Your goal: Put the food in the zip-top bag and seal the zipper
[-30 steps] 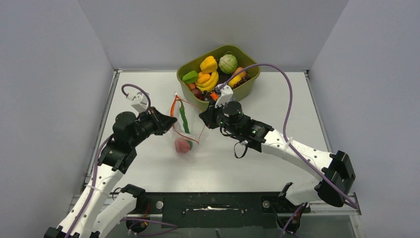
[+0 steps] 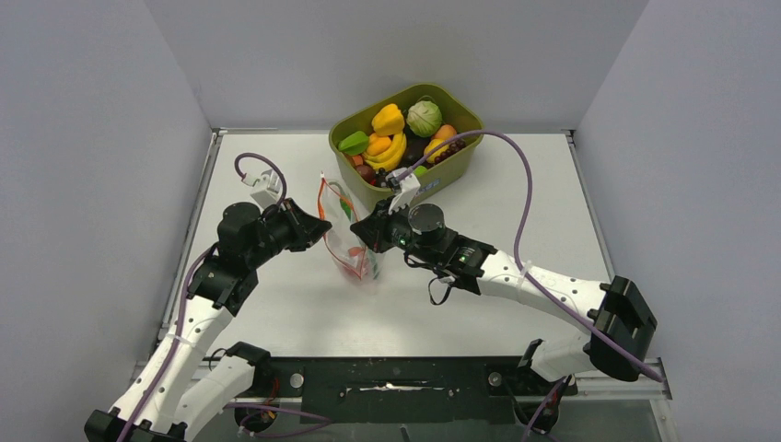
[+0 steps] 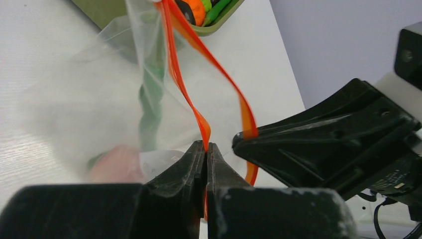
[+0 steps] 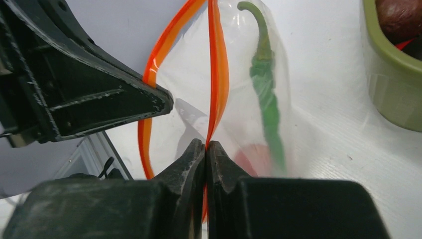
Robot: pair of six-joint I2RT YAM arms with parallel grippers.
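Observation:
A clear zip top bag with an orange rim stands between my two grippers, its mouth narrowly parted. My left gripper is shut on one side of the orange rim. From the opposite side my right gripper is shut on the other rim edge. Inside the bag, a long green pepper leans upright, and a reddish round food rests low down, blurred through the plastic.
The olive-green bin full of fruit and vegetables stands behind the bag, close to the right gripper. White table is clear in front of the bag and at the right.
My right gripper has moved left and slightly toward the front, narrowing the bag's mouth. The left gripper has shifted slightly right. The bag's food looks more covered from above.

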